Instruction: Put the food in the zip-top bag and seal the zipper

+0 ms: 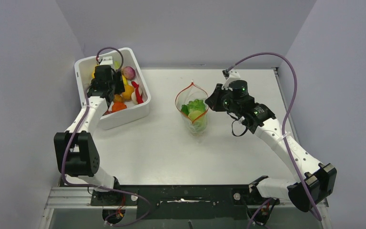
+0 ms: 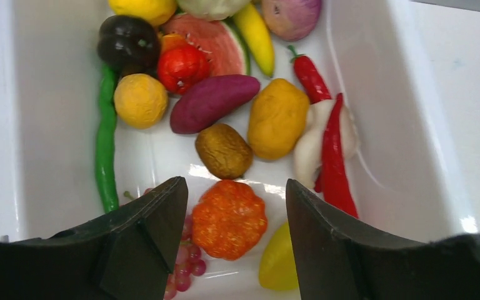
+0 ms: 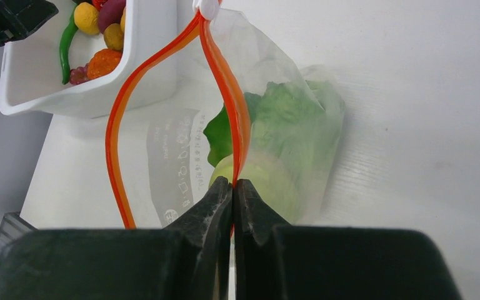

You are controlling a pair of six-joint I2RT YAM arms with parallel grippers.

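My left gripper hangs open over the white bin [image 2: 31,125] of toy food. Below its fingers lie an orange ribbed piece [image 2: 228,219], red grapes [image 2: 187,265] and a yellow piece [image 2: 278,262]; potatoes, chilies, an eggplant-like piece and others lie farther up. The clear zip bag [image 1: 193,125] stands mid-table with leafy greens and a pale green piece inside, its orange-red zipper parted. My right gripper is shut at the bag's right edge, on the zipper rim, which runs into its fingertips.
The bin sits at the table's back left, walls behind and at both sides. The table [image 1: 157,157] is bare in front of the bag and between bag and bin.
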